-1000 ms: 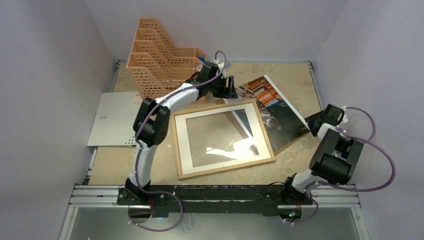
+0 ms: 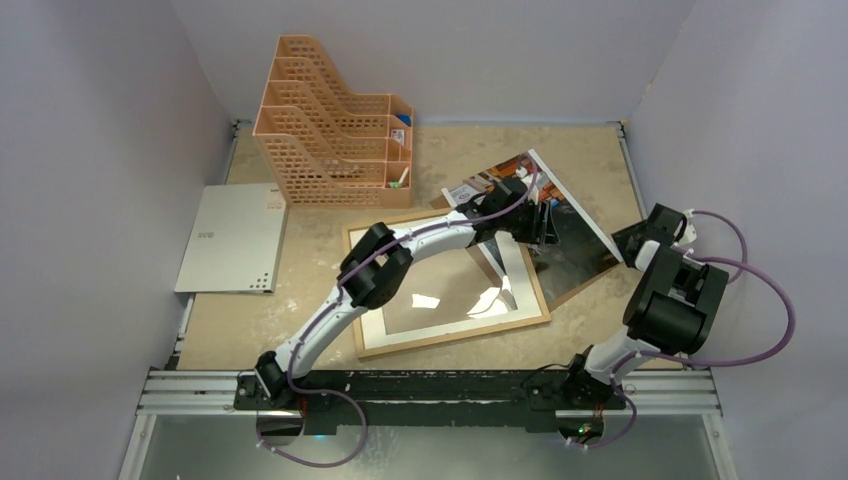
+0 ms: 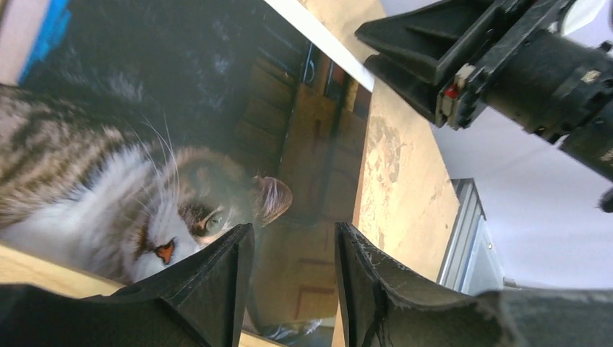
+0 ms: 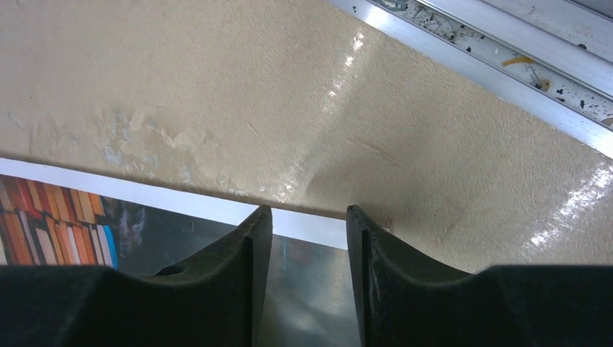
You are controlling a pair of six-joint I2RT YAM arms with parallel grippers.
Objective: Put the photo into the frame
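A wooden frame (image 2: 450,330) with white mat and glass lies centre front. The photo (image 2: 580,250) of a cat and books, white-edged, lies right of it and partly under it; the left wrist view shows the cat (image 3: 159,210) close up. My left gripper (image 2: 540,225) is over the photo near the frame's right side, fingers apart and empty. My right gripper (image 2: 628,245) stands open at the photo's right white edge (image 4: 181,200), nothing visibly held.
An orange file organiser (image 2: 330,150) stands at back left. A silver closed object (image 2: 225,240) lies at the left. A metal rail (image 4: 491,76) borders the right of the board, close to the wall.
My left gripper has swept right and toward the front, from near the organiser to over the photo. The right arm shifted slightly.
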